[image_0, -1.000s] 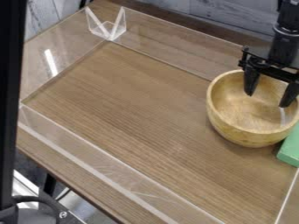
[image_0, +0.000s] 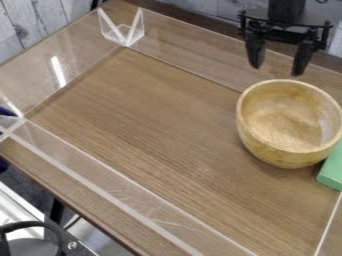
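Note:
My gripper (image_0: 278, 62) hangs at the top right, above and behind a wooden bowl (image_0: 281, 140); its two dark fingers point down, spread apart, with nothing visible between them. The bowl sits upright on the right of the wooden surface, and its inside looks empty.
A green object (image_0: 329, 170) lies at the right edge beside the bowl. Clear plastic walls (image_0: 120, 25) border the surface. The middle and left of the surface are free. A dark cable or fixture shows at the bottom left.
My gripper has moved up and back from over the bowl's interior to above its far side, slightly leftward. The bowl stays in place.

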